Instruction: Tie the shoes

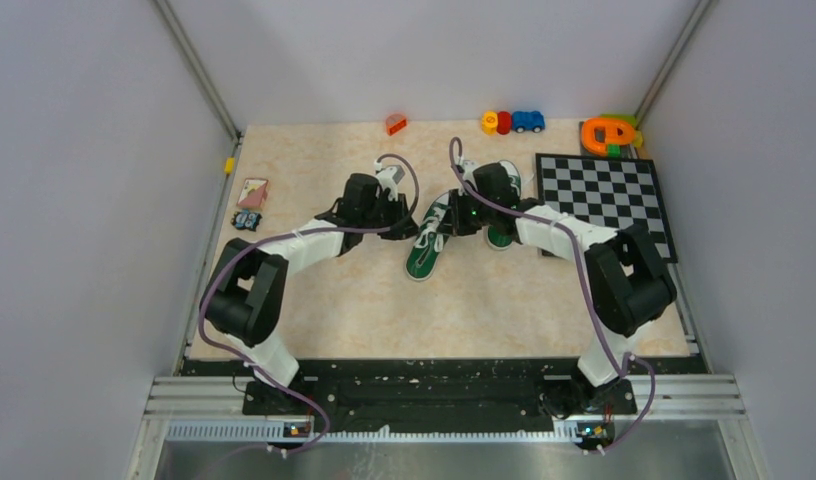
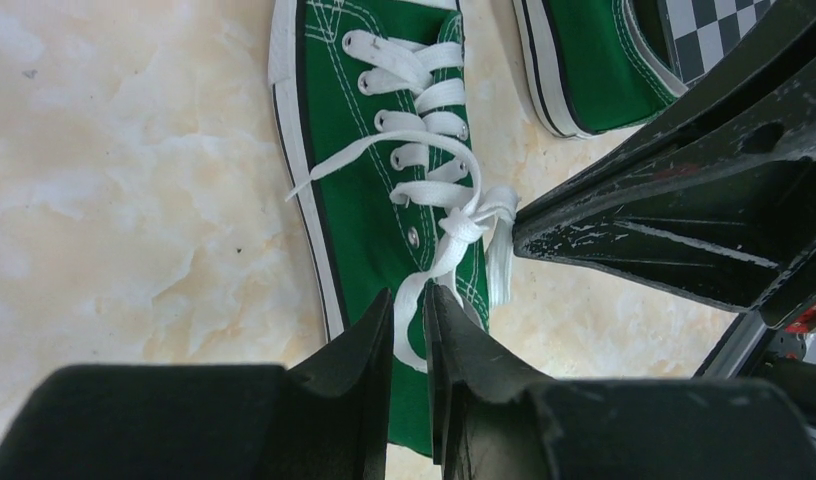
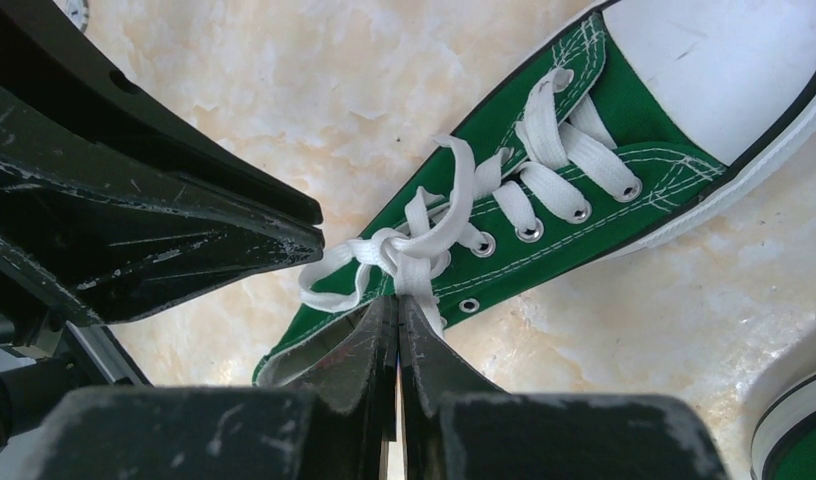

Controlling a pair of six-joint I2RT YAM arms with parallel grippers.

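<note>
One green canvas shoe [image 1: 423,258] lies in the middle of the table with its toe away from me. Its white lace [image 2: 457,228] is crossed into a knot near the ankle, with a loop hanging toward the heel and one loose end across the side. Left of the shoe my left gripper is slightly open, its fingertips over the loop, which shows behind the gap. From the other side my right gripper is shut at the knot's edge, with a strand of lace at its fingertips. Its dark fingers [image 2: 604,220] hide part of that strand's hold.
The second green shoe [image 1: 499,241] lies to the right, partly under the right arm. A checkered board [image 1: 606,195] is farther right. Toy pieces, including a blue car [image 1: 527,121], stand along the back edge. The table's front is clear.
</note>
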